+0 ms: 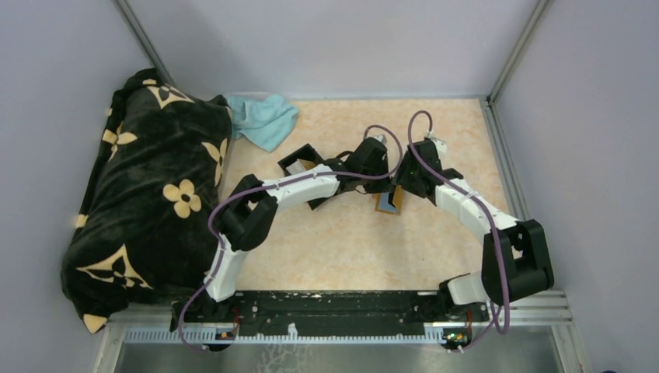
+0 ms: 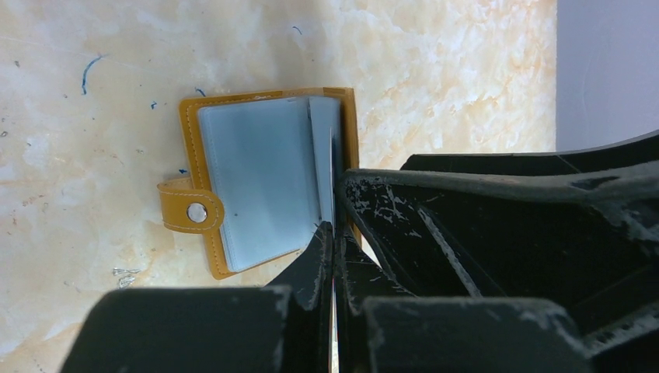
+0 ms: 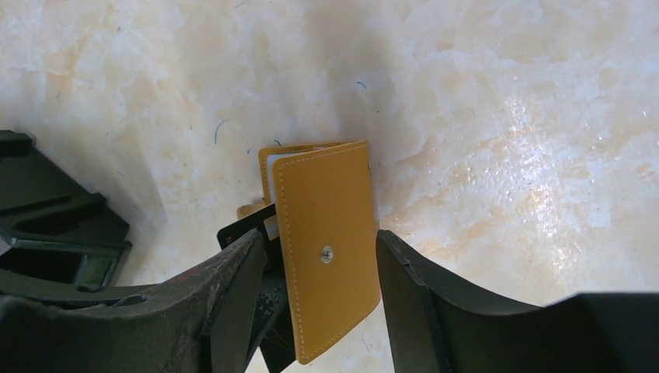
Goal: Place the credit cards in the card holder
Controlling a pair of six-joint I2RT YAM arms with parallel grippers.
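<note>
The tan card holder (image 2: 187, 140) lies open on the table, its pale sleeves (image 2: 256, 179) flat and its snap tab at the left. A black card (image 3: 277, 330) stands on edge beside the raised tan cover (image 3: 330, 225). My left gripper is shut on this card, seen edge-on between the fingertips; the card reaches over the sleeves next to the cover. How deep it sits in a sleeve cannot be told. My right gripper is open, its fingers on either side of the cover. In the top view the arms partly hide the holder.
A black box (image 1: 289, 165) with cards in it stands left of the holder, partly under my left arm. A blue cloth (image 1: 264, 120) lies at the back left, by a dark patterned blanket (image 1: 148, 202). The front table area is clear.
</note>
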